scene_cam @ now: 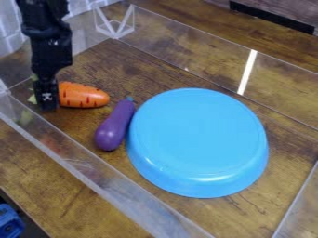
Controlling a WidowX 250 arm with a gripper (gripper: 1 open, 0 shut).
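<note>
My black gripper (47,93) is low at the left of the wooden surface, its fingertips down at the leafy end of an orange toy carrot (82,96). Whether the fingers grip the carrot or stand around it is hard to tell. A purple eggplant (114,126) lies just right of the carrot, slanting toward the front.
A large upturned blue plate or lid (196,139) fills the middle right. Clear walls border the work area, close by my gripper at the left. Bare wood (162,60) is free at the back. A blue object (7,221) is at the lower left corner.
</note>
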